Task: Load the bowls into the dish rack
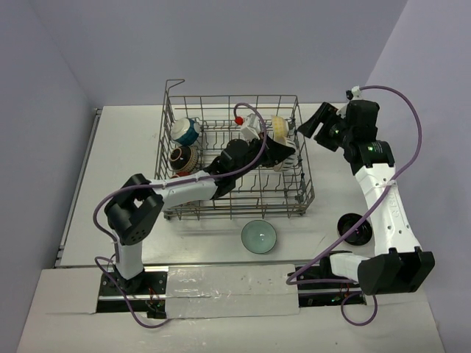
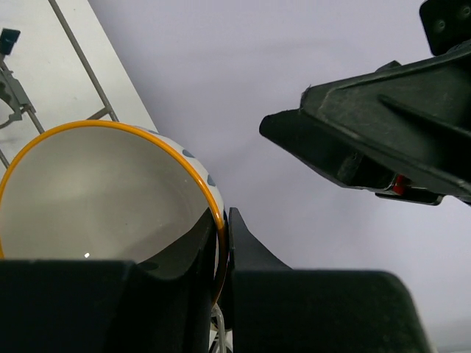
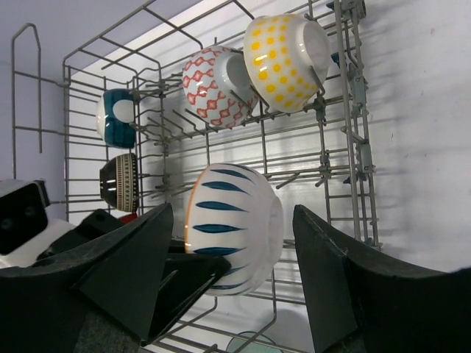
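Observation:
My left gripper (image 1: 282, 152) is shut on the rim of a white bowl with blue leaf marks (image 3: 221, 213), at the right side of the dish rack (image 1: 234, 215). The left wrist view shows its orange rim (image 2: 110, 125) pinched between the fingertips, opening sideways. Open and empty, my right gripper (image 1: 305, 134) is at the rack's right edge; in its wrist view this bowl appears between and beyond the fingers. Behind it lean a yellow-dotted bowl (image 3: 283, 66) and a red-patterned bowl (image 3: 213, 88). A grey-green bowl (image 1: 259, 237) and a black bowl (image 1: 355, 229) sit outside the rack.
At the rack's left are a teal bowl (image 1: 185, 132) and a dark patterned bowl (image 1: 184, 158). My left arm spans the rack and covers part of its front left. The rack's middle front slots look bare. Walls close in the back and right.

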